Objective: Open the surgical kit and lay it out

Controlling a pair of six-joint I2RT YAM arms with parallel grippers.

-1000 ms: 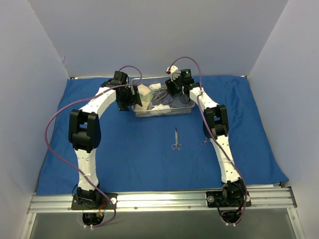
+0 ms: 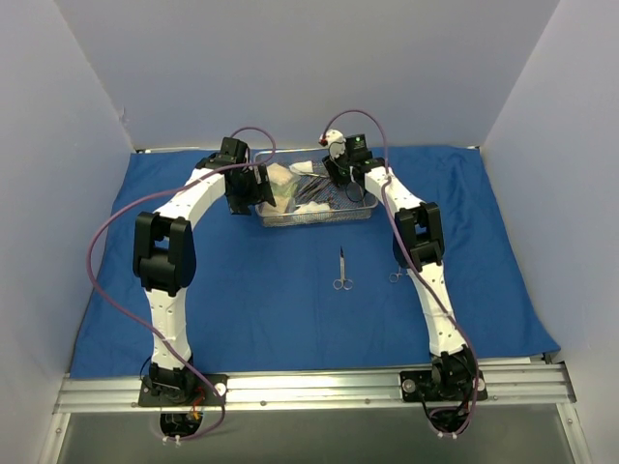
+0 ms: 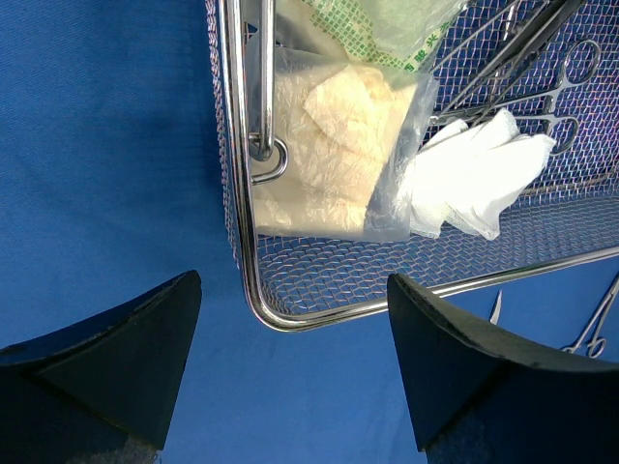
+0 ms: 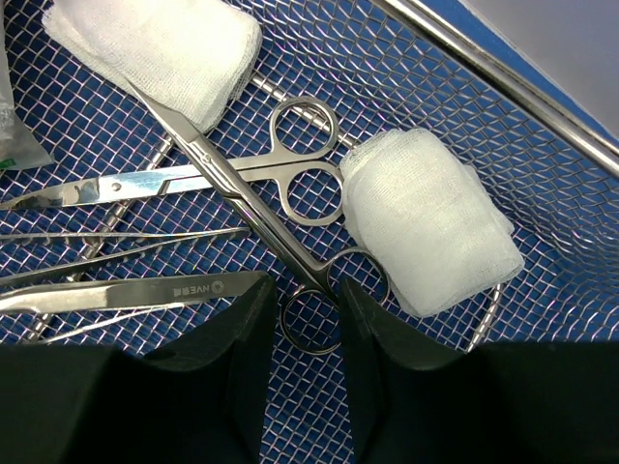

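A wire mesh tray (image 2: 314,218) holds bagged items (image 3: 334,155), gauze pads (image 4: 426,222) and steel instruments. In the right wrist view, my right gripper is low over the tray, fingertips somewhat apart at the finger rings of long scissors (image 4: 227,184) that lie across another pair (image 4: 111,190); whether they touch is unclear. Tweezers and a marked handle (image 4: 155,290) lie left of it. My left gripper stands open at the tray's left corner, nothing between its fingers.
Scissors (image 2: 341,275) lie on the blue cloth in front of the tray, another instrument (image 2: 397,276) beside the right arm. The cloth's front and sides are largely clear. Grey walls enclose the back and both sides.
My right gripper and arm have shifted very slightly inside the tray region. The left arm and the scissors on the cloth are unchanged.
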